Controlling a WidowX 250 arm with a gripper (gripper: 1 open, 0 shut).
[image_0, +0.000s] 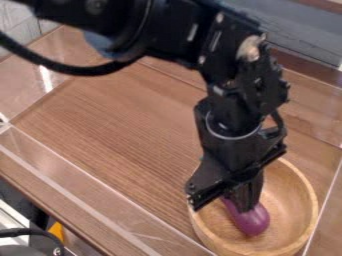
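Note:
My black gripper (218, 192) hangs at the right of the camera view, reaching down over a light wooden bowl (294, 222). In the bowl lies a purple eggplant-like object (249, 219), partly hidden behind the fingers. The gripper appears shut; whether anything is between its fingertips is hard to see from here.
A wooden board (114, 130) fills the left and middle, mostly clear, with transparent edging along its near and left sides. A pale wall stands at the back. A black cable and a yellow item lie beyond the lower left edge.

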